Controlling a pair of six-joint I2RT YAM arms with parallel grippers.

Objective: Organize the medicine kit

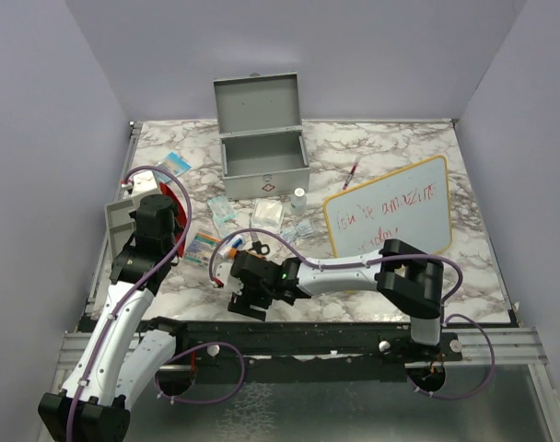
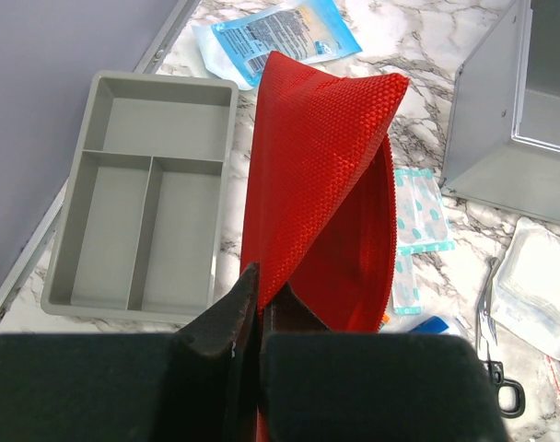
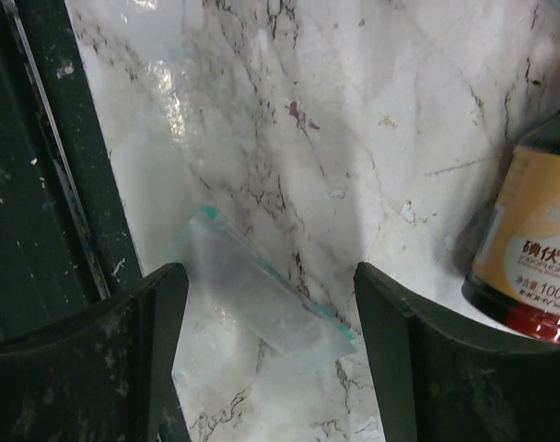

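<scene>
My left gripper is shut on a red fabric pouch [image 2: 317,157], held at the left side over a grey divided tray [image 2: 179,230]. My right gripper is open low over a small clear, teal-edged strip [image 3: 262,285] near the table's front edge; a brown iodine bottle [image 3: 529,230] lies behind it. The open metal kit box [image 1: 265,180] stands at the back. Blue-white packet [image 2: 280,41], dotted packets [image 2: 423,207], scissors [image 2: 506,391] and a white gauze pack [image 1: 267,214] lie on the marble.
A whiteboard [image 1: 387,207] covers much of the right side, with a pen [image 1: 350,175] beside it and a white bottle [image 1: 298,201] by the box. The table's dark front edge [image 3: 22,157] borders the right gripper's area.
</scene>
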